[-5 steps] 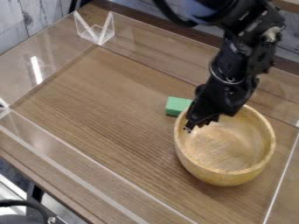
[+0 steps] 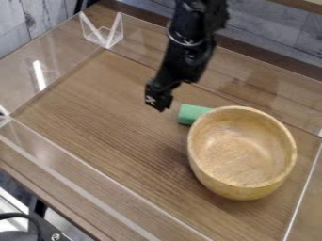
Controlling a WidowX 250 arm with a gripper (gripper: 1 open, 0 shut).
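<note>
A black robot gripper (image 2: pixel 180 91) hangs over the middle of the wooden table, open, its two fingers spread apart with nothing visible between them. A small green block (image 2: pixel 193 113) lies on the table below and right of it, against the upper left of a round wooden bowl (image 2: pixel 242 184). The bowl stands at the right and looks empty.
A clear plastic or wire piece (image 2: pixel 104 30) stands at the back left. The left half and front of the table (image 2: pixel 101 160) are bare. A dark cable shows at the lower left corner.
My gripper has moved left and up from over the bowl and block to left of them. The green block now shows more fully beside the bowl.
</note>
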